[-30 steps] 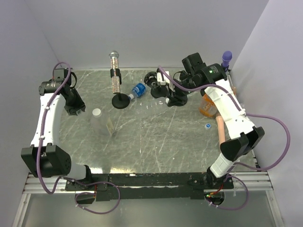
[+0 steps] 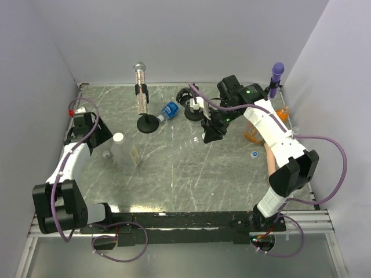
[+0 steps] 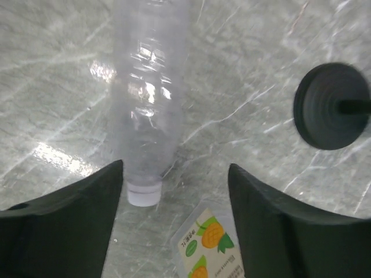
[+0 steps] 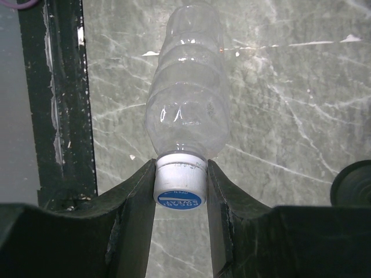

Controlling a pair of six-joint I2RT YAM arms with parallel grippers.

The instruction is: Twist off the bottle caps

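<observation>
A clear ribbed bottle (image 4: 185, 116) is held up off the table. Its white cap (image 4: 181, 182), blue on top, is pinched between the fingers of my right gripper. Over at the left, my left gripper (image 2: 104, 138) hangs above a second clear lying bottle (image 3: 148, 87), with its fingers (image 3: 95, 202) apart and nothing between them. That bottle's whitish cap (image 3: 144, 192) points toward the front; in the top view the arm hides most of the body. Just right of it, a clear bottle (image 2: 124, 155) with a white cap (image 2: 118, 138) and a fruit label (image 3: 211, 243) appears to stand upright.
Two black round stands (image 2: 148, 123) are at the back, with a blue-labelled bottle (image 2: 168, 110) between them. Orange bottles (image 2: 253, 133), a wooden stick (image 2: 271, 159) and a loose blue cap (image 2: 254, 154) lie at the right. The front middle of the table is clear.
My left gripper has moved to the right and slightly forward, uncovering the cap of the lying bottle. The right gripper has shifted slightly toward the front with its bottle.
</observation>
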